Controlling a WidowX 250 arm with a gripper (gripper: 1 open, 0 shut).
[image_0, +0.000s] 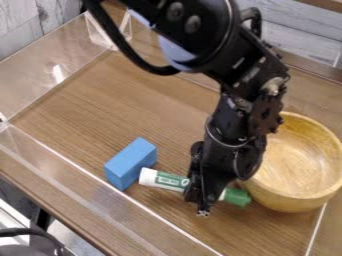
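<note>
A white and green tube (168, 181) lies low on the wooden board, its green end reaching under the gripper toward the bowl. The black gripper (206, 194) is down over the tube's middle, shut on it, its fingers partly hiding it. A blue block (130, 163) sits just left of the tube. A large tan bowl (297, 165) stands to the right of the gripper.
The wooden board (100, 110) is clear at the back left. Clear walls edge it at left and front. A black cable loops over the upper left from the arm.
</note>
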